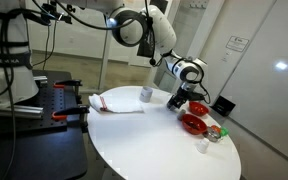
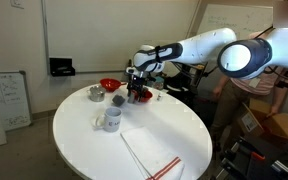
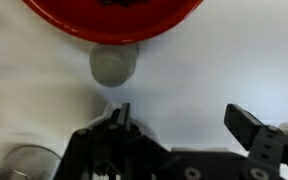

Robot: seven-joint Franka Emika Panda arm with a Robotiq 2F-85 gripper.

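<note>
My gripper stands open, its two dark fingers wide apart with only white tabletop showing between them. In exterior view 1 the gripper [image 1: 191,98] is low over the far part of the table, near two red bowls. The nearer red bowl [image 1: 193,125] also fills the top of the wrist view as a red rim [image 3: 74,28]. Just below that rim is a small grey rounded object [image 3: 112,65]. A pale, shiny object beside the left finger is partly hidden by it.
A white mug [image 2: 111,120], a metal pot [image 2: 96,94] and a dark grey item [image 2: 118,100] stand left of the gripper in exterior view 2. A white cloth [image 1: 116,103] lies near the arm's base. The near tabletop [image 1: 134,140] is clear.
</note>
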